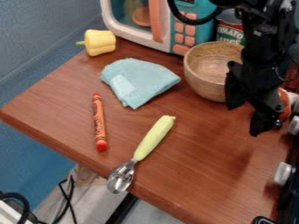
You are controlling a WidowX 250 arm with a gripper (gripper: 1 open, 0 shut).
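The black arm comes in from the upper right, with my gripper (257, 109) low at the right edge of the wooden table (176, 192), just right of a tan bowl (207, 70) and in front of a red-and-white object (285, 108) that it partly hides. Whether the fingers are open or shut is unclear. An orange crayon (100, 122), a folded light blue cloth (138, 80) and a spoon with a pale green handle (152, 140) lie on the table.
A yellow pepper (98, 42) stands at the back left. A toy microwave (158, 22) and a can (229, 31) are at the back. Black equipment lines the right edge. The front right of the table is clear.
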